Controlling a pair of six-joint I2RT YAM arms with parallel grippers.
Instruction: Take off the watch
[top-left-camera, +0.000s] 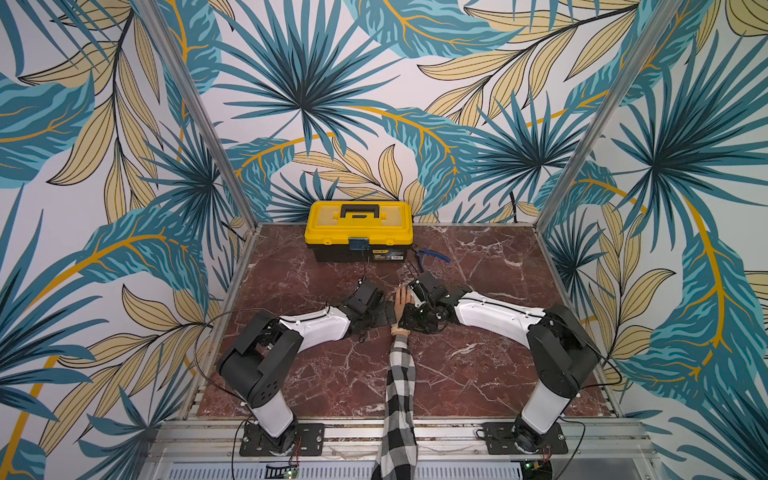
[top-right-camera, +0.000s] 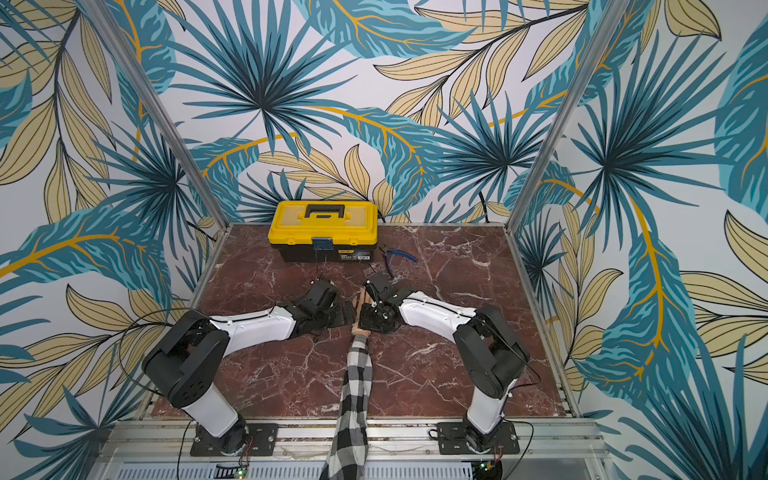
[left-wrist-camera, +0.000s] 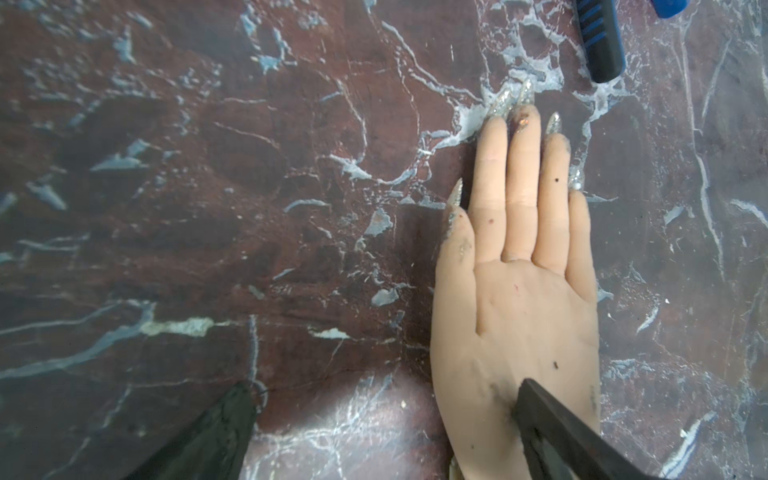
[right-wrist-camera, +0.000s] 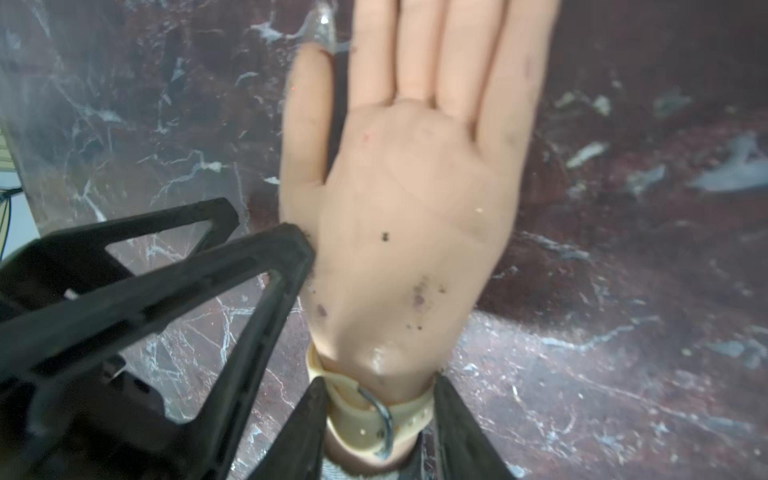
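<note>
A mannequin hand (left-wrist-camera: 520, 320) with a checked sleeve (top-left-camera: 400, 400) lies palm up at the middle of the table. In the right wrist view a cream strap with a metal clasp, the watch band (right-wrist-camera: 356, 412), circles its wrist. My right gripper is over that wrist, fingertips on either side of the band, part open; whether they touch it is unclear. My left gripper stands open beside the hand, the hand's thumb-side edge seen between its fingertips. In the right wrist view its black frame covers part of the hand's left side.
A yellow toolbox (top-left-camera: 358, 224) stands at the back of the table, with blue-handled pliers (top-left-camera: 434, 255) to its right. The table's outer left and right areas are clear.
</note>
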